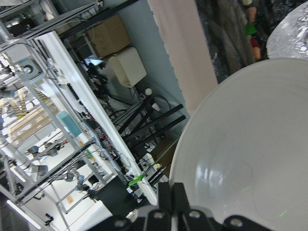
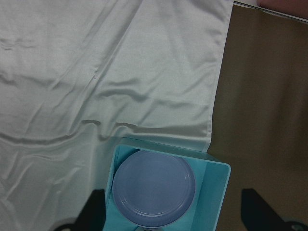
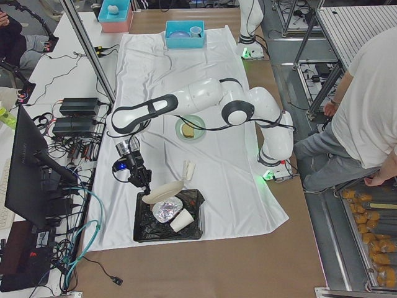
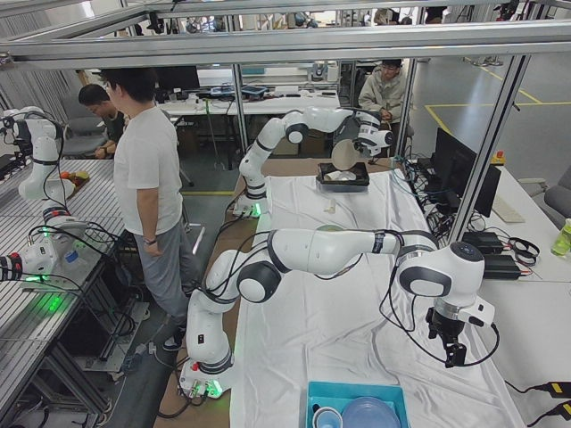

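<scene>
A cream plate (image 3: 162, 191) is tilted up over the black tray (image 3: 146, 230), gripped at its rim by one arm's gripper (image 3: 145, 185); in the left wrist view this plate (image 1: 240, 144) fills the right side, with the gripper shut on it. In the tray lie a crumpled foil item (image 3: 167, 210) and a white cylinder (image 3: 182, 220). My right gripper hangs open over a blue bin (image 2: 214, 192) holding a lilac plate (image 2: 154, 187), with nothing seen between its fingers.
A green plate (image 3: 186, 133) with a yellow item and small white pieces (image 3: 189, 170) lie on the white cloth (image 3: 242, 211). Cables, a monitor (image 3: 37, 180) and metal posts line the table's side. A person (image 3: 353, 118) stands beside the table.
</scene>
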